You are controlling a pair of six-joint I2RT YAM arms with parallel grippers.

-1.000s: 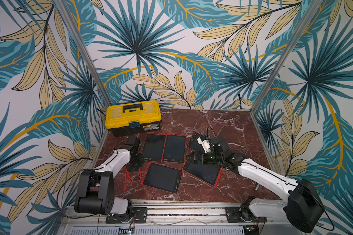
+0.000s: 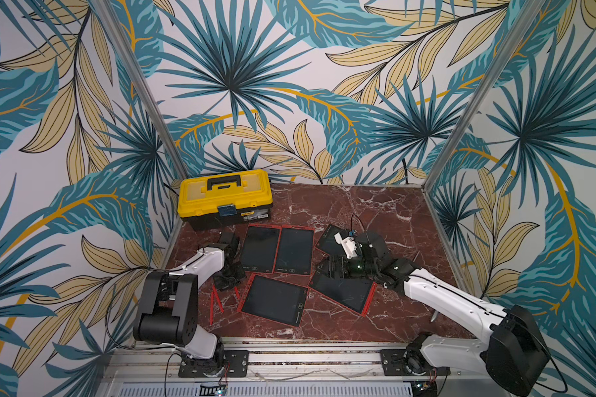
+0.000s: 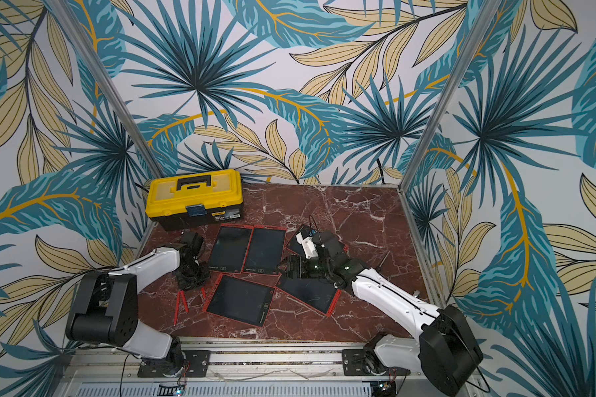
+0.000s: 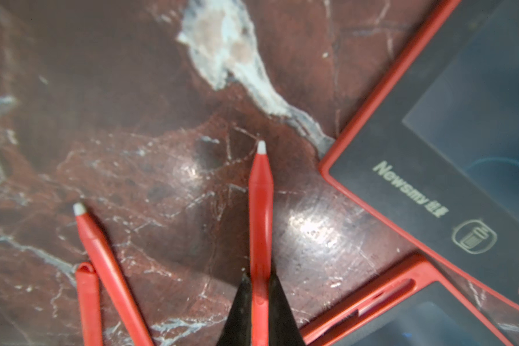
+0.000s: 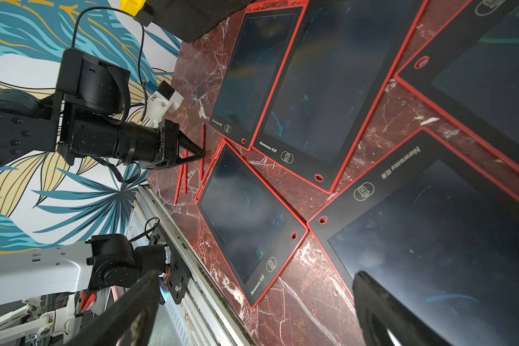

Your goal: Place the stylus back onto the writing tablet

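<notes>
Several red-framed black writing tablets lie on the table; the front-left tablet (image 2: 273, 301) is nearest my left gripper. In the left wrist view, a red stylus (image 4: 261, 213) with a pale tip points straight away from me. My left gripper has one finger close along each side of its shaft. No clear gap shows, but whether the fingers press on it cannot be told. Two more red styluses, a left stylus (image 4: 89, 305) and a tilted stylus (image 4: 112, 268), lie to the left. My right gripper stands wide open above the right-hand tablets, nothing between its fingers.
A yellow-lidded toolbox (image 2: 225, 198) stands at the back left. Near the left gripper, an empty slotted holder (image 4: 380, 297) runs along one tablet's edge. The back right of the marble table (image 2: 394, 211) is clear.
My left gripper has shifted slightly toward the front and right, its arm's elbow moving with it. The right arm and the tablets look unchanged.
</notes>
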